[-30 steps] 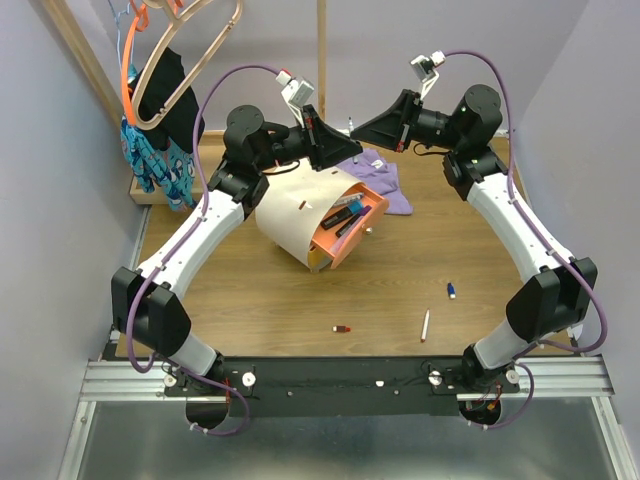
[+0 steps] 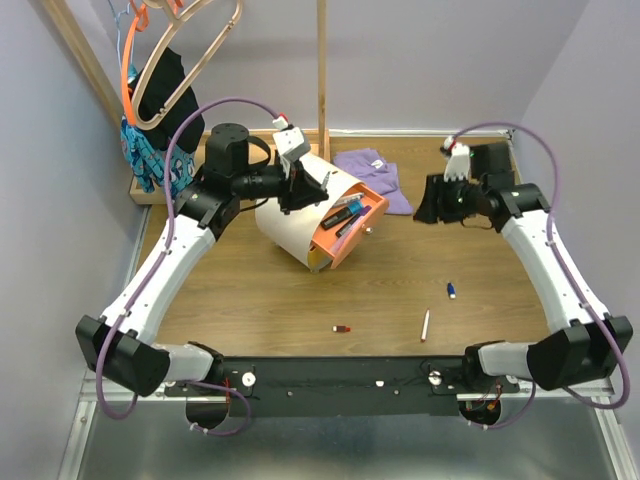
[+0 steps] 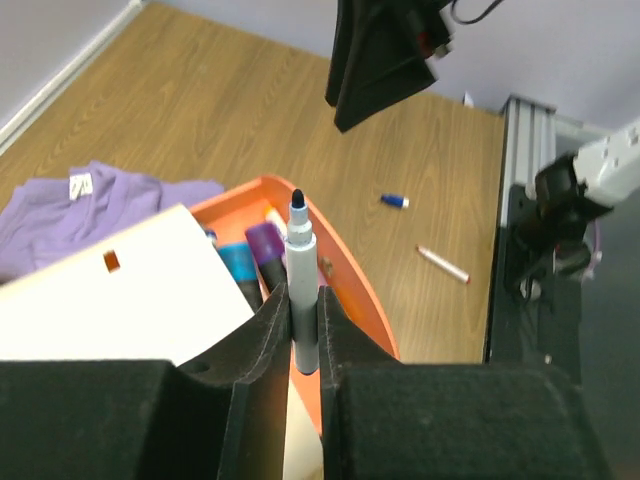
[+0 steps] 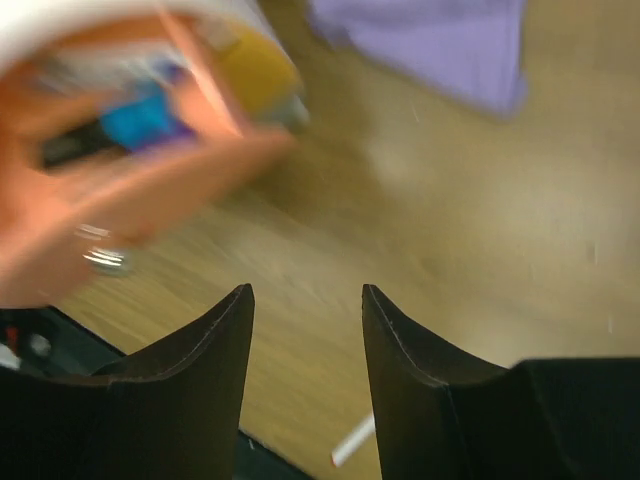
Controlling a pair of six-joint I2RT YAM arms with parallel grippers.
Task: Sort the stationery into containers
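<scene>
A white marker with a black tip [image 3: 302, 290] stands upright between the fingers of my left gripper, which is shut on it. In the top view, my left gripper [image 2: 316, 191] hangs over the edge of the cream curved cover. Beyond it is the pulled-out orange drawer [image 2: 362, 238], holding a black marker [image 2: 337, 218] and several other pens. My right gripper is open, with blurred floor and the end of a white pen showing between its fingers. On the wooden surface lie a white pen [image 2: 425, 325], a small blue piece [image 2: 451, 290] and a small red-and-dark piece [image 2: 342, 329].
A folded purple cloth [image 2: 385, 178] lies behind the drawer. A wooden stand with dark and blue clothes [image 2: 160, 160] rises at the back left. Wooden floor with a few small things on it spreads in front and to the right of the drawer.
My right gripper, close beside the left one at the marker before, has drawn away to the right and toward the front. My left gripper has moved slightly left and frontward with the marker.
</scene>
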